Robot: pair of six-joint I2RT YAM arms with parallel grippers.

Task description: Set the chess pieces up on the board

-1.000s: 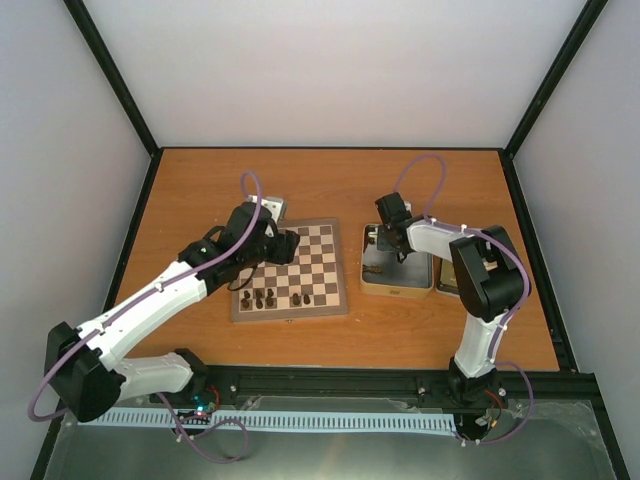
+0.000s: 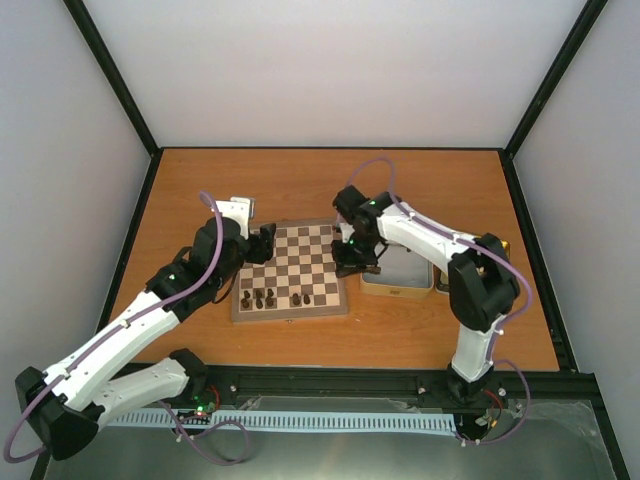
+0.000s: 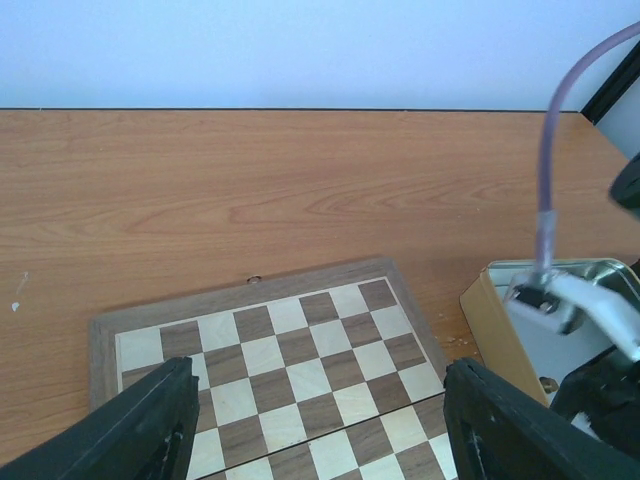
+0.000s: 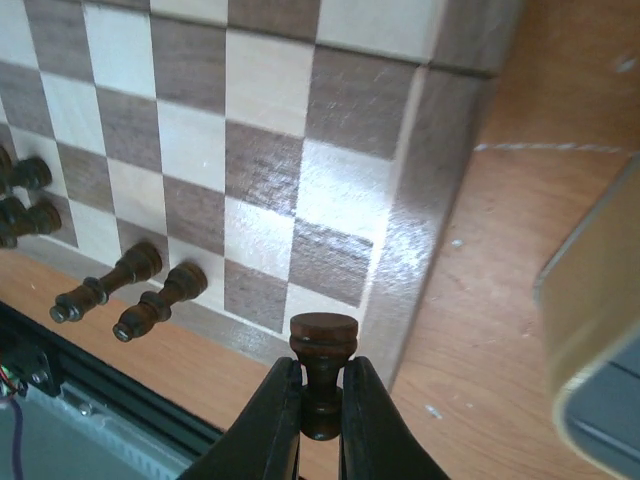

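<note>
The chessboard (image 2: 288, 250) sits mid-table, with several dark pieces along its near edge, among them two pieces (image 4: 106, 285) beside each other. My right gripper is shut on a dark wooden chess piece (image 4: 323, 345), held above the board's right edge. My left gripper hangs above the board's left part, fingers apart with nothing between them in its wrist view.
A box (image 2: 395, 288) with a grey interior stands right of the board, with another container (image 2: 442, 280) partly hidden beside it. The table's back half (image 2: 260, 180) is clear.
My right arm has moved left from over the box to the board's right edge, carrying a piece. My left arm has drawn back slightly to the left.
</note>
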